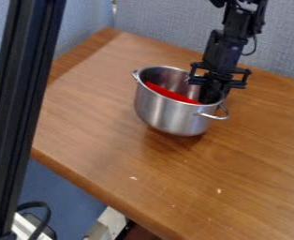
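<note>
A steel pot (171,115) with two side handles stands on the wooden table, holding a long red object (169,93). The black gripper (213,92) is at the pot's back right rim, its fingertips down at or inside the pot and mostly hidden. Whether anything is between them cannot be seen.
The wooden table (237,173) is clear in front, to the left and to the right. A grey partition stands behind, and a black post with cables borders the left edge.
</note>
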